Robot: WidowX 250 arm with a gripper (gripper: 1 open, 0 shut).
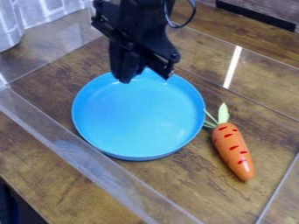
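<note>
My black gripper (128, 61) hangs high at the top middle, above the back rim of a blue plate (136, 120); its fingertips are dark and close together, and their opening is hard to make out. An orange toy carrot (232, 150) with red marks and pale green leaves lies on the wooden surface at the right of the plate.
Clear plastic walls (82, 166) run along the left front and meet near a white curtain (10, 22) at the top left. The wooden floor (152, 188) is bare in front of the plate and at the back right.
</note>
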